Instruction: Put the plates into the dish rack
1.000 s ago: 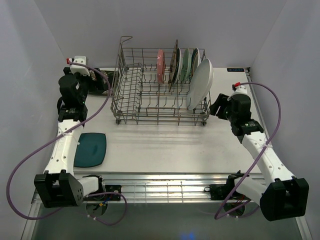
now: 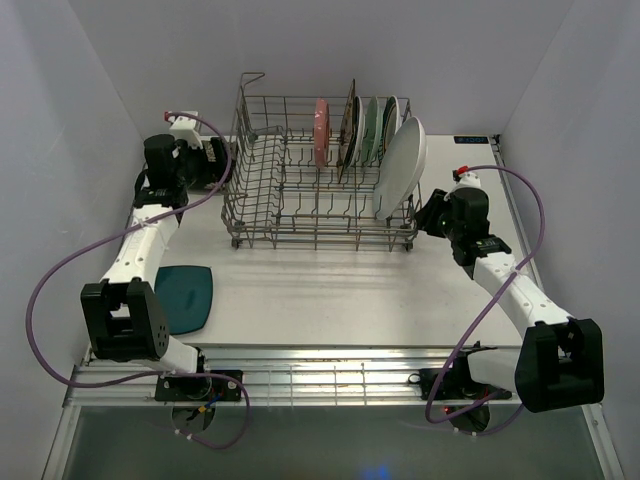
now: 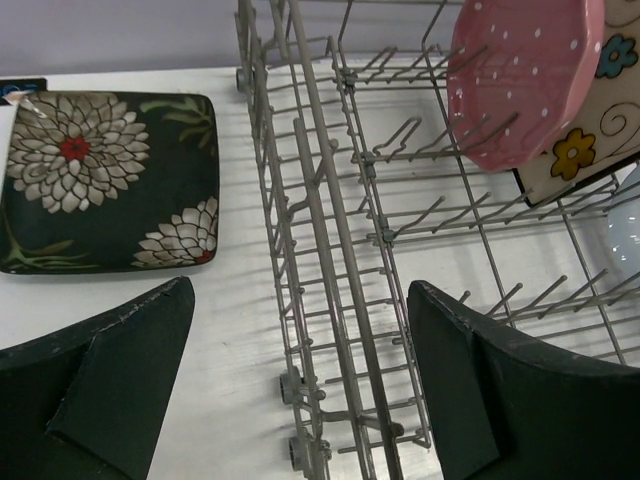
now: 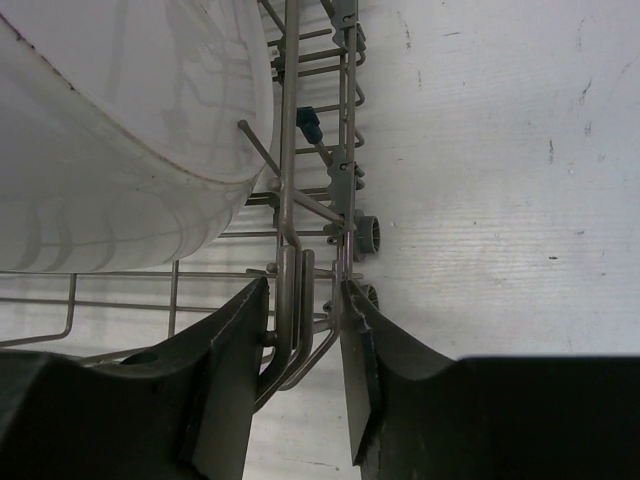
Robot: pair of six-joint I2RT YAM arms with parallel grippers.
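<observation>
The dish rack [image 2: 315, 238] holds a pink plate [image 2: 321, 132], several upright plates and a large white plate [image 2: 400, 165] at its right. My left gripper [image 2: 208, 160] is open above the rack's left side, beside a dark floral square dish [image 3: 110, 180] on the counter. A teal square plate [image 2: 180, 298] lies front left. My right gripper is at the rack's front right corner, its fingers part open around the wire rails, below the white plate; whether they touch the wire is unclear.
The counter [image 2: 330, 300] in front of the rack is clear, as is the strip to its right. Grey walls enclose the back and sides. Purple hoses loop from both arms.
My left gripper has moved right toward the rack.
</observation>
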